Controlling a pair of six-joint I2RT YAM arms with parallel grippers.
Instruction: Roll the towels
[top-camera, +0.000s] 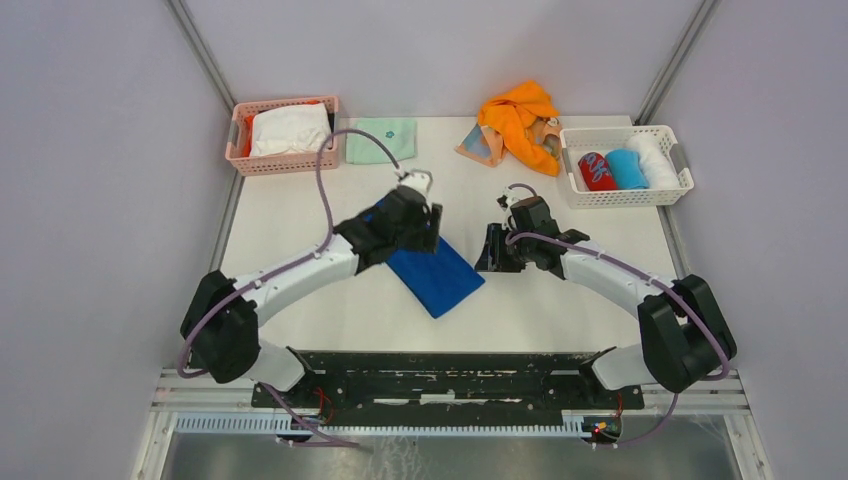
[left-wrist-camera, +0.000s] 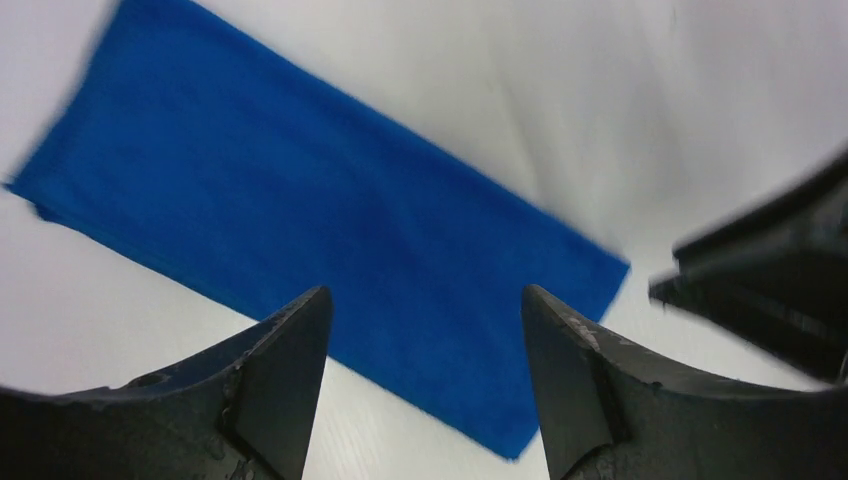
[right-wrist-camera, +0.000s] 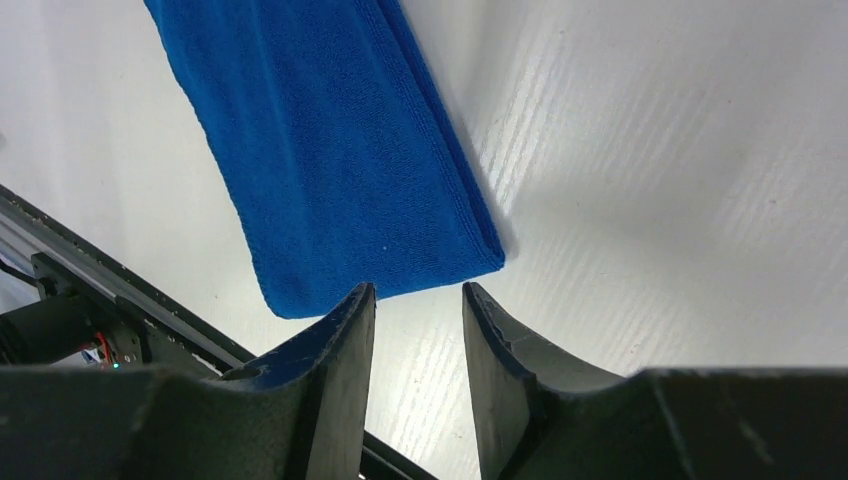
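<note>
A blue towel (top-camera: 432, 280) lies folded into a long strip, slanting across the middle of the table. My left gripper (top-camera: 430, 240) is over it, blurred by motion, its fingers (left-wrist-camera: 290, 350) wide apart with only towel and table seen between them from above. At the towel's near right end is my right gripper (top-camera: 492, 262). In the right wrist view its fingertips (right-wrist-camera: 358, 300) stand a little apart, just short of the towel's end edge, with nothing between them. The towel's far end is partly hidden by the left arm in the top view.
At the back left, a pink basket (top-camera: 270, 163) holds a white towel, beside a flat mint cloth (top-camera: 385, 140). An orange towel (top-camera: 520, 115) lies crumpled at the back. The white basket (top-camera: 628, 198) holds red, light-blue and white rolls. The front of the table is clear.
</note>
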